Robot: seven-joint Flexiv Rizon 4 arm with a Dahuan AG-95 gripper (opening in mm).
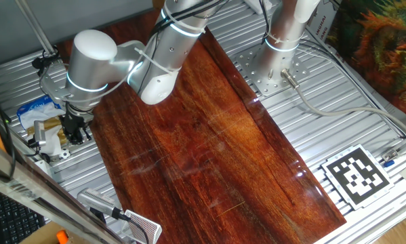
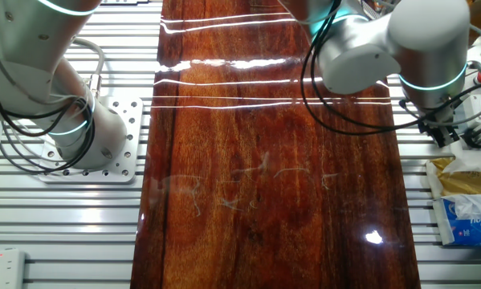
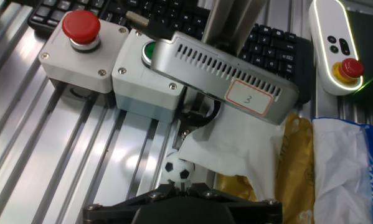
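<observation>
At the bottom of the wrist view, my gripper is shut, its black fingers meeting in the middle with nothing seen between them. Just beyond the tips is a small white and black soccer ball (image 3: 177, 168), partly covered by a white tissue (image 3: 226, 146); whether the fingertips touch it cannot be told. Exterior view 1 shows the gripper (image 1: 77, 130) low beyond the left side of the wooden board, with the ball (image 1: 64, 154) close to it. A blue, white and gold tissue pack (image 2: 469, 201) lies beside the gripper in exterior view 2.
Two grey button boxes, one with a red emergency button (image 3: 81, 28), stand near a camera bar (image 3: 230, 74) and a keyboard (image 3: 267, 53). A teach pendant (image 3: 335, 46) is at the upper right. The wooden board (image 1: 203, 149) is clear; a marker board (image 1: 356, 176) lies right.
</observation>
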